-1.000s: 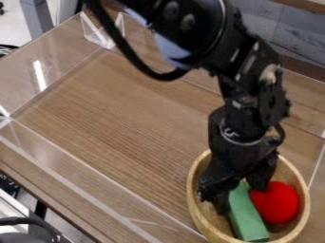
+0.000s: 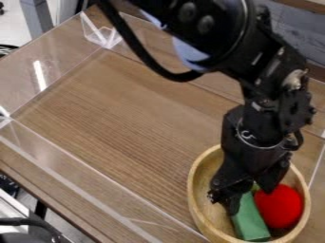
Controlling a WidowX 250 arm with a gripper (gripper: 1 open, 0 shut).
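Observation:
A wooden bowl (image 2: 203,207) sits at the lower right of the camera view, holding a green block (image 2: 249,220) and a red round object (image 2: 282,207). My black gripper (image 2: 245,190) is down inside the bowl, over the upper end of the green block and beside the red object. Its fingertips are dark and partly hidden, so I cannot tell how far apart they stand or whether anything is between them.
The wooden table (image 2: 121,123) is clear across its middle and left, with clear plastic panels along its sides. A grey wooden backboard (image 2: 299,28) runs along the back right. A black cable lies at the lower left.
The arm and gripper have shifted slightly to the right over the bowl. The green block and red object look almost unmoved.

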